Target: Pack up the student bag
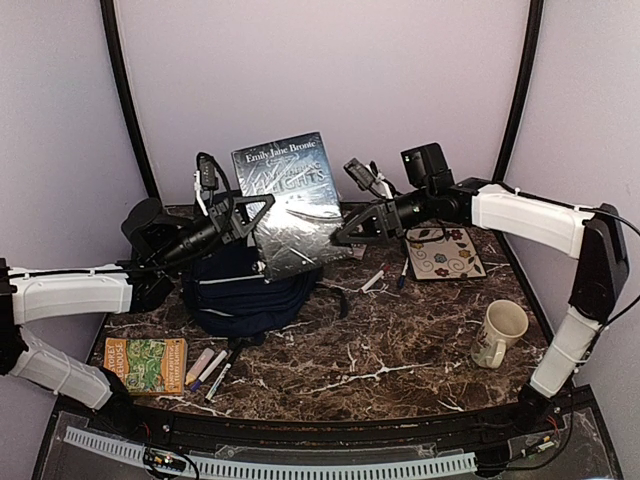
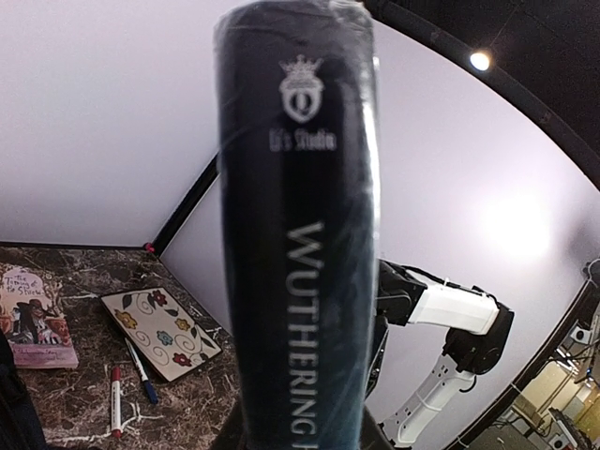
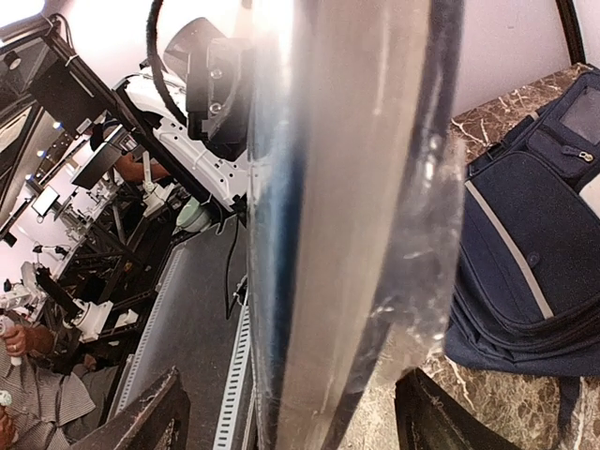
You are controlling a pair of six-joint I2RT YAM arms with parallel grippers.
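Observation:
A wrapped Wuthering Heights book (image 1: 295,215) is held upright in the air over the bag, its spine (image 2: 300,234) filling the middle of the left wrist view. My left gripper (image 1: 250,214) is shut on its left side. My right gripper (image 1: 350,227) is at the book's right edge, part open, with the edge (image 3: 337,225) between or just beyond its fingers; contact is unclear. The navy backpack (image 1: 225,300) lies behind and below, partly hidden by book and left arm.
A floral board (image 1: 443,260), pink book (image 2: 37,328) and markers (image 2: 116,398) lie at the back right. A green book (image 1: 145,365) and pens lie front left, a mug (image 1: 497,333) front right. The front middle of the table is clear.

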